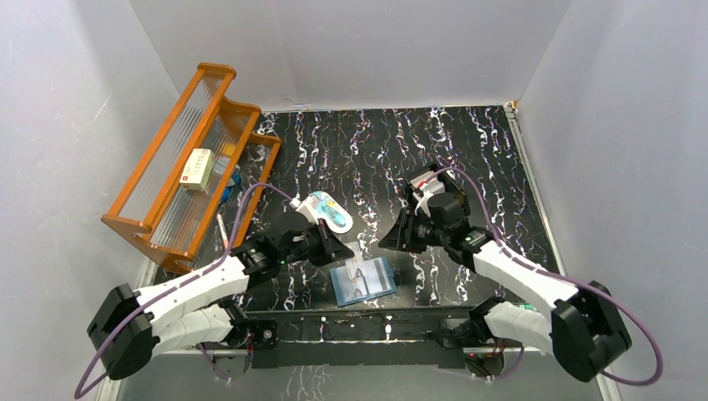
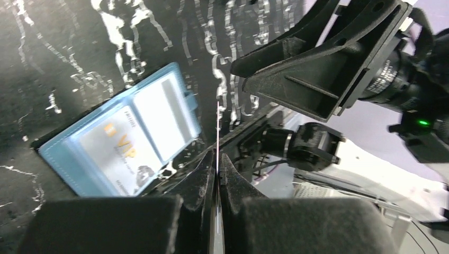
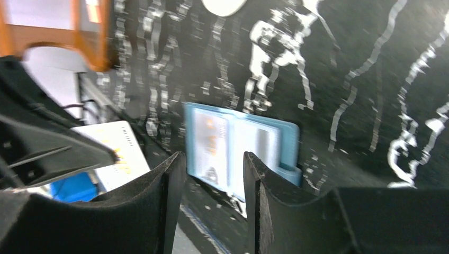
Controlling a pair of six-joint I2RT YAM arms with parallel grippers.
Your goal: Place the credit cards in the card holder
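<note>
The blue card holder (image 1: 365, 282) lies open at the table's front middle. One clear pocket of the holder (image 2: 179, 90) looks whitish; a card with yellow "VIP" lettering (image 2: 120, 145) shows in the other. My left gripper (image 1: 346, 251) is shut on a thin white card, which appears edge-on as a thin line (image 2: 217, 137) in the left wrist view. This card is held up behind the holder, clear of the table. My right gripper stands open and empty, to the right of the left one; through its gap the holder (image 3: 235, 143) is visible.
Behind the right arm, a black box (image 1: 411, 185) with contents is partly covered. A white rounded pad (image 1: 338, 219) with a blue picture lies behind the left gripper. A wooden shelf (image 1: 138, 225) stands at left. The table's back middle is free.
</note>
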